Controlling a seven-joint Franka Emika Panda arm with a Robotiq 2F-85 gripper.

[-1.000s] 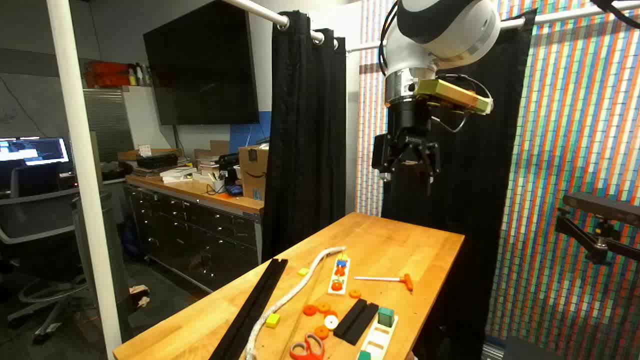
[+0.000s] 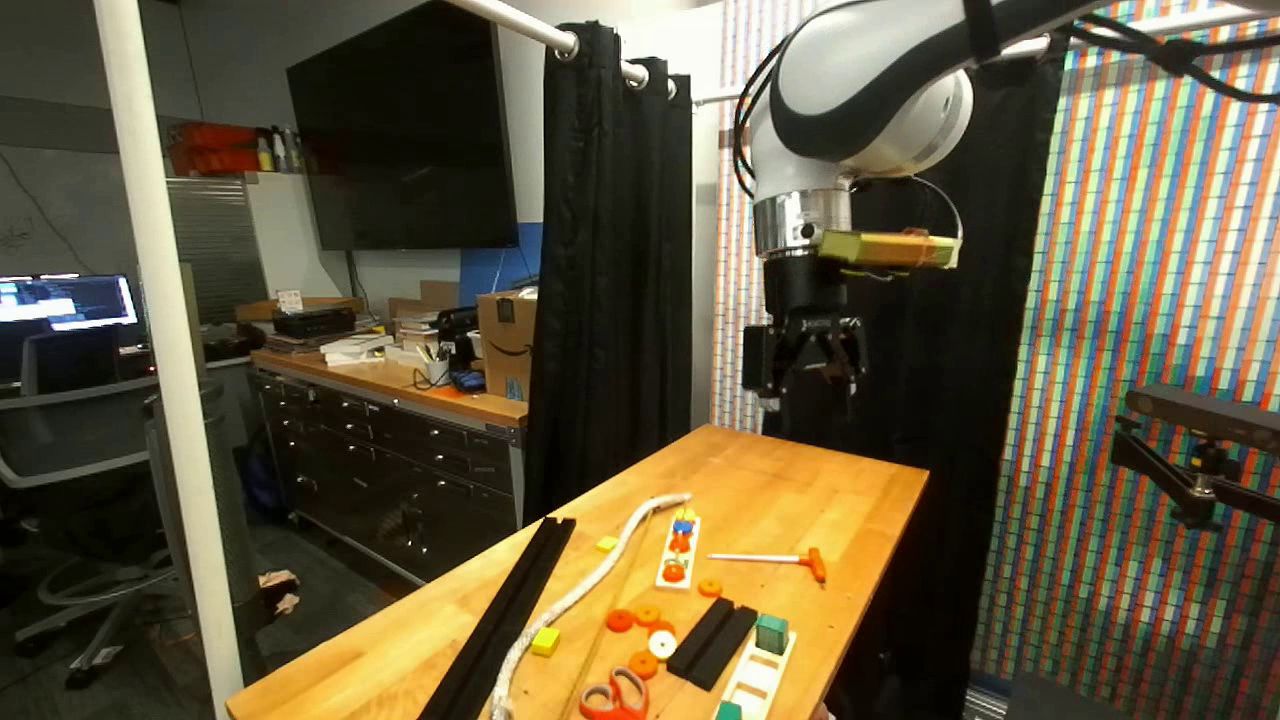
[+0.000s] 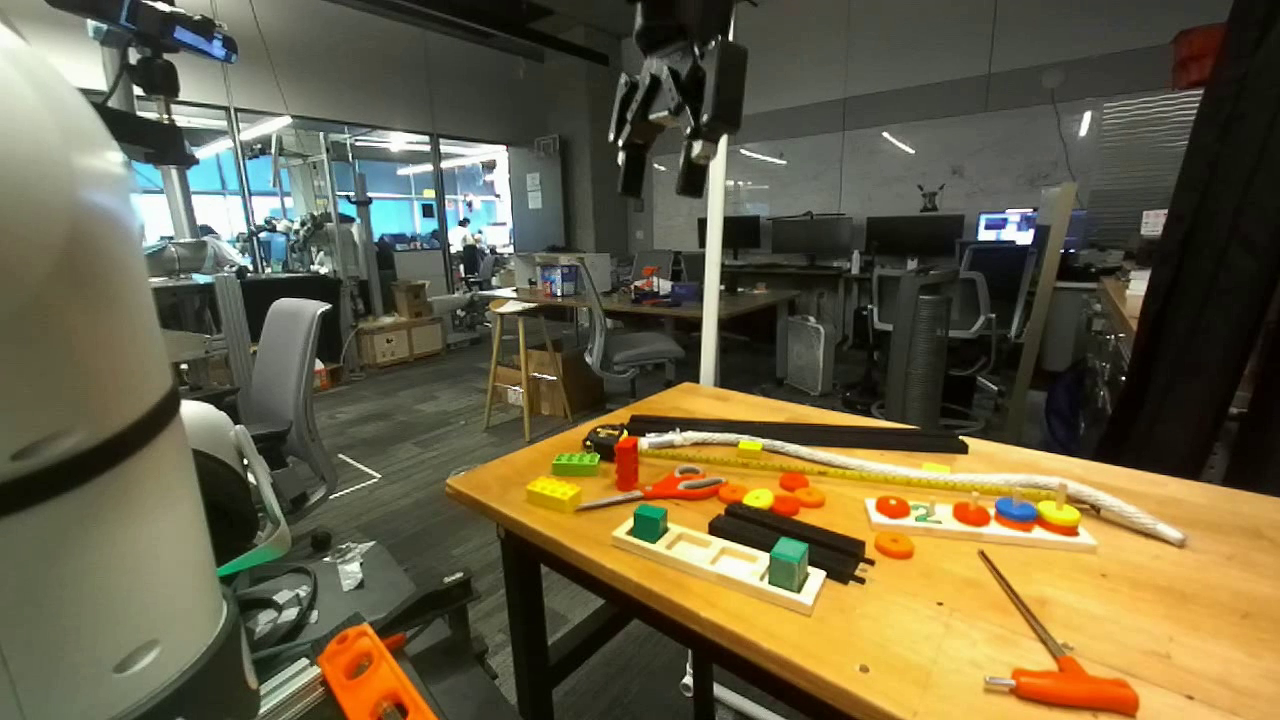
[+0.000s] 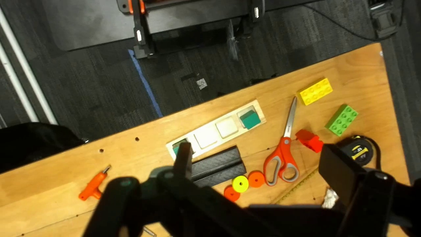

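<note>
High above the table hangs my gripper (image 2: 812,390), fingers apart, empty between its fingers. Its black fingers also frame the lower part of the wrist view. On the table below lies a pale wooden tray (image 3: 720,560) with square recesses; one green block (image 3: 650,522) is at one end and another green block (image 3: 788,563) at the other. Orange-handled scissors (image 4: 284,157) lie near a red brick (image 4: 309,140), a yellow brick (image 4: 315,91) and a green brick (image 4: 341,120). A white peg board (image 3: 978,524) carries coloured rings. The orange-handled hex driver (image 3: 1071,688) lies apart from these.
Black strips (image 3: 792,540) lie beside the tray, with several loose rings nearby. A white rope (image 3: 864,470), a long black bar (image 3: 798,433) and a tape measure (image 4: 358,150) occupy the far side. Bare wood (image 2: 768,470) shows at the curtain end.
In exterior view 1 my arm and gripper have come lower and shifted slightly left. The objects on the table stay where they were.
</note>
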